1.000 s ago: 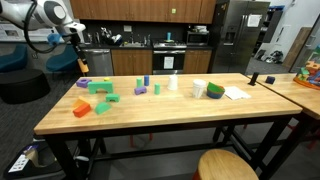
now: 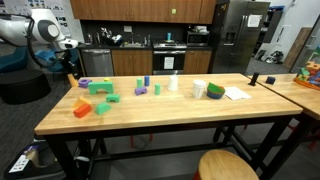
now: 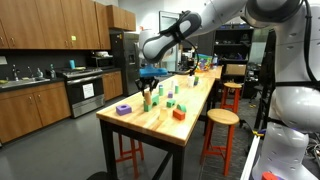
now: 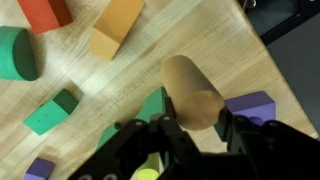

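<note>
In the wrist view my gripper is shut on an orange-brown cylinder (image 4: 188, 82), which points away from the fingers above the wooden table. A purple block (image 4: 252, 106) lies just right of it. To its left are a green piece (image 4: 152, 105), partly hidden by the gripper, and an orange block (image 4: 117, 26). Exterior view 1 shows the held cylinder (image 2: 72, 80) as a small orange shape at the table's far left corner, with the gripper (image 2: 71, 72) above it. Whether it touches the table cannot be told.
A red block (image 4: 45, 12), a green rounded block (image 4: 15, 54) and a small green block (image 4: 50, 113) lie nearby. Farther along the table (image 2: 190, 112) stand white cups (image 2: 199, 89) and a green bowl (image 2: 215, 91). The front middle of the tabletop is clear.
Over the last second the arm and the orange cylinder have moved left and downward in exterior view 1, closer to the table's far left corner. The blocks on the table look unmoved.
</note>
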